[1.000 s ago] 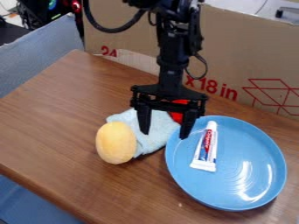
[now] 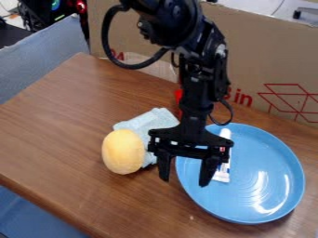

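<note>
My black gripper [image 2: 187, 167] is low over the left side of a blue plate [image 2: 267, 191], its fingers apart and pointing down. A white toothpaste tube [image 2: 222, 172] lies on the plate, partly hidden behind the gripper's right side; whether a finger touches it I cannot tell. A yellow rounded object [image 2: 122, 152] rests on the wooden table just left of the gripper. A light blue-white cloth [image 2: 145, 125] lies behind the yellow object and partly under the arm.
A cardboard box [image 2: 273, 74] stands along the back, with a red object largely hidden behind the arm in front of it. The wooden table [image 2: 56, 121] is clear at the left. A grey padded edge borders the table's upper left.
My gripper has come down and forward from above the cloth to the plate's left side, and now covers part of the toothpaste tube.
</note>
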